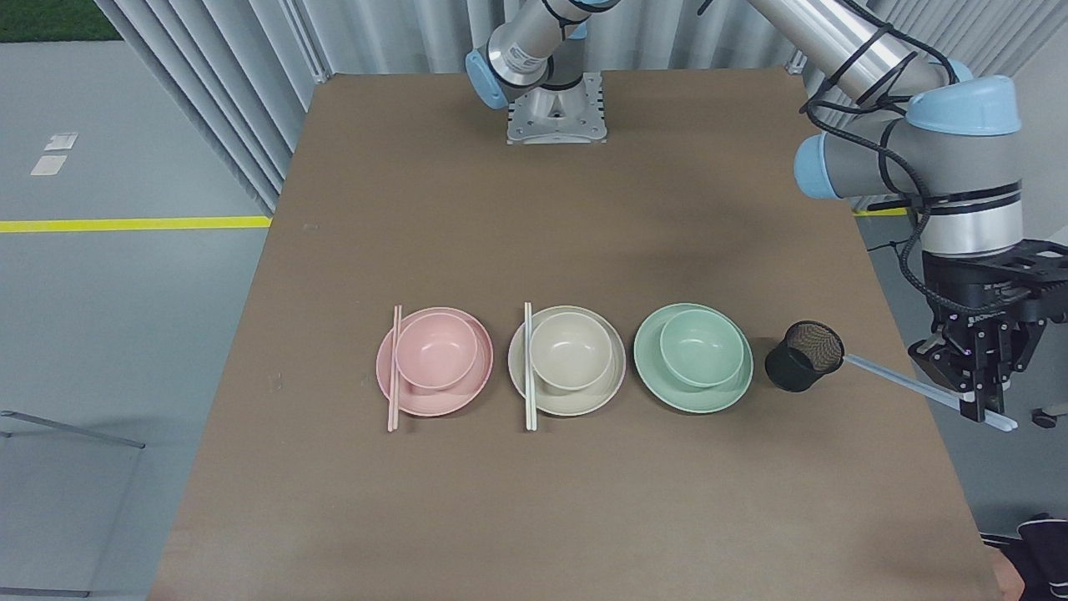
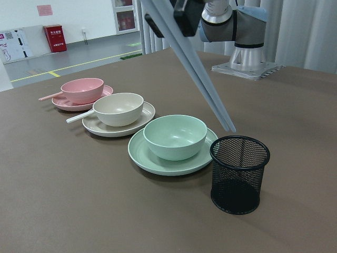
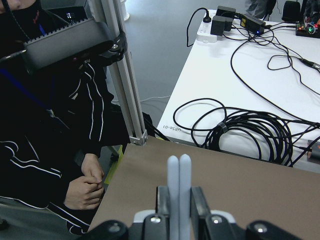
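My gripper at the table's right edge is shut on a pair of pale blue chopsticks, which slant down beside a black mesh cup; in the wrist view the chopsticks point up between the fingers. Left of the cup a green bowl sits on a green saucer. A cream bowl and a pink bowl sit on matching saucers, with white chopsticks and pink chopsticks across their left sides.
Brown table is clear in front and behind the dishes. My own arm stands at the back. A seated person borders the right edge, and a white table with cable coils the front edge.
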